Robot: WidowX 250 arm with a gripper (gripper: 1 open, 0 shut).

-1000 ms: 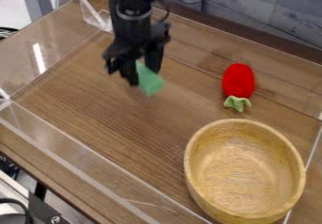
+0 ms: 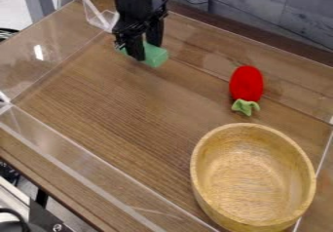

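My gripper point(image 2: 138, 43), a dark arm reaching down at the top centre, is over a green object point(image 2: 154, 55) on the wooden table; whether its fingers hold it is unclear. A red object point(image 2: 246, 83) with a light green piece point(image 2: 244, 107) below it lies on the right. A large yellow bowl point(image 2: 252, 174) stands at the lower right.
A clear plastic item point(image 2: 101, 14) lies at the back left, near my gripper. The middle and left of the wooden table point(image 2: 104, 129) are otherwise clear. A raised grey and wooden edge runs along the back right.
My gripper and the green object have moved from the table's middle toward the back left, away from the yellow bowl. The red object and bowl have stayed in place.
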